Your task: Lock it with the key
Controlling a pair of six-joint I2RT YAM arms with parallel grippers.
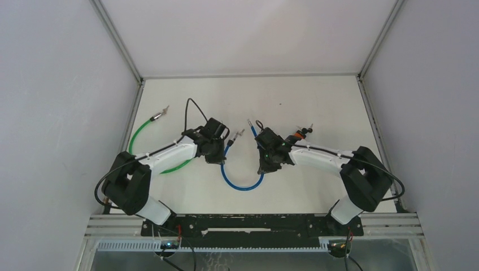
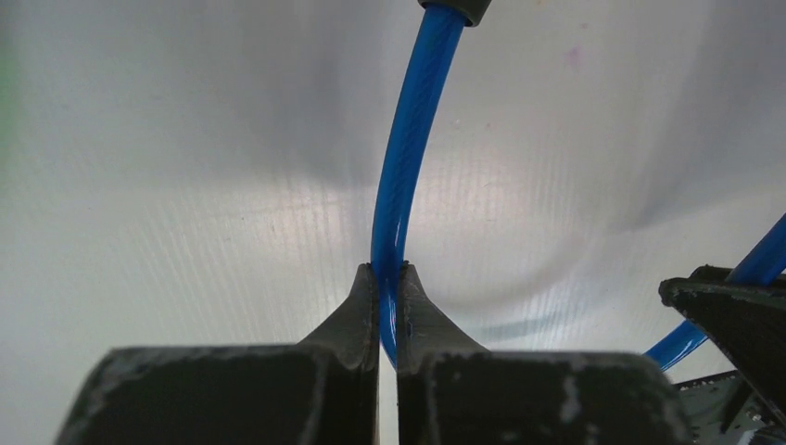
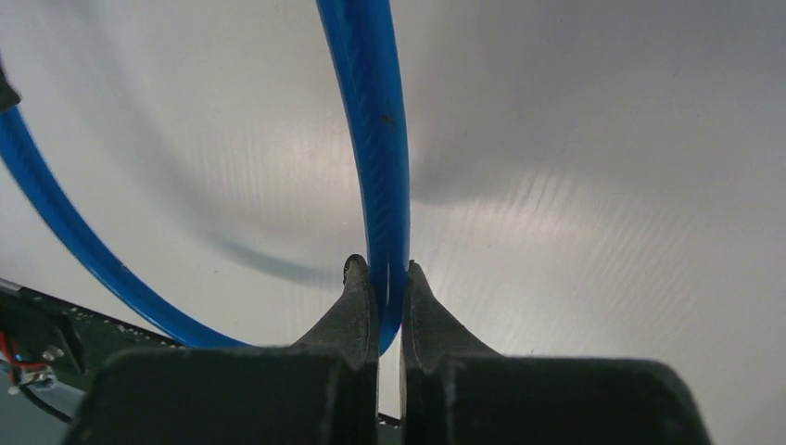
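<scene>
A blue cable lock (image 1: 241,188) hangs bent in a U between my grippers, both ends pointing to the back. My left gripper is shut on one side of the blue cable, below a dark collar (image 2: 450,7); in the top view that end carries a silver lock (image 1: 236,137) with a key. My right gripper is shut on the other side, whose thinner metal tip (image 1: 249,122) lies right of the lock, apart from it.
A green cable lock (image 1: 137,132) with a key lies on the left. An orange-and-black object (image 1: 301,133) lies at the right, behind the right arm. The back of the board (image 1: 248,93) is clear.
</scene>
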